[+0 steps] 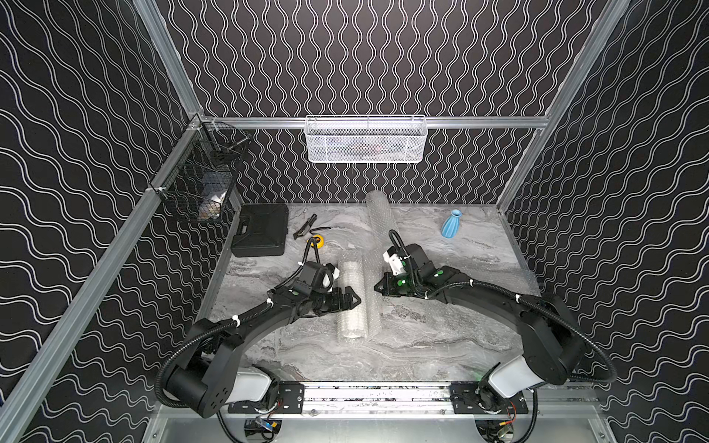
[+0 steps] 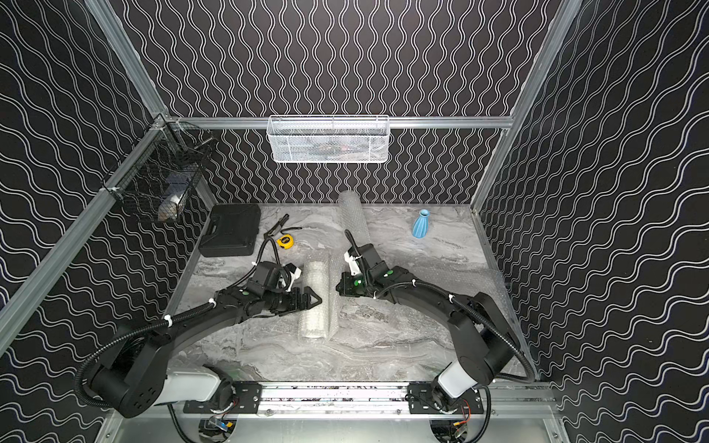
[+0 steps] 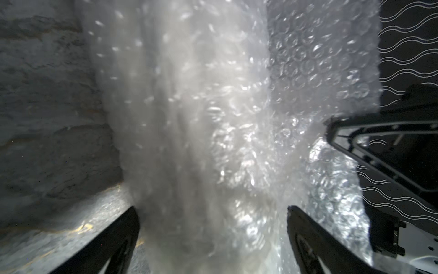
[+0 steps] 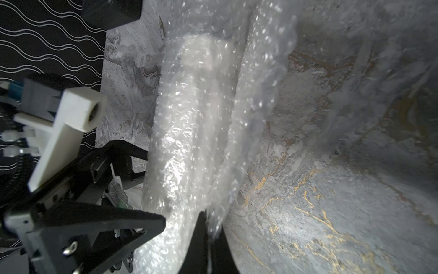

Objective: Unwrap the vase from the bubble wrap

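Observation:
A pale cylindrical bundle of bubble wrap point(image 1: 353, 319) lies lengthwise on the table between my two grippers; any vase inside is hidden by the layers. In the right wrist view, my right gripper is shut on the loose edge of the bubble wrap point(image 4: 255, 86), which rises from the bundle's right side. My left gripper is open, its fingers spread on either side of the bundle in the left wrist view. A loose sheet of wrap slopes up from the bundle toward the right gripper there.
A bare blue vase point(image 1: 451, 223) stands at the back right, and a bubble wrap roll point(image 1: 381, 210) lies behind the arms. A black case point(image 1: 260, 230) and a yellow tape measure point(image 1: 317, 240) sit at the back left. The front of the table is clear.

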